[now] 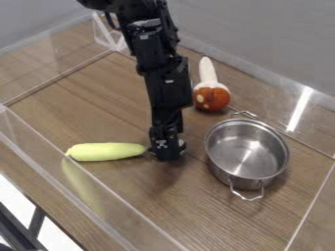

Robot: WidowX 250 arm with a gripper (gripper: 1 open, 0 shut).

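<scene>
My black gripper (167, 147) is lowered to the wooden table, between a pale yellow-green elongated vegetable (105, 151) on its left and a steel pot (246, 153) with wire handles on its right. The fingertips are dark against their shadow, so whether they are open or shut, or around anything, does not show clearly.
Behind the pot on the right lies a red-brown round object (213, 98) with a white top part. A clear wall runs along the front left edge, and a pale wall stands at the back. The table's back left area (72, 103) is clear.
</scene>
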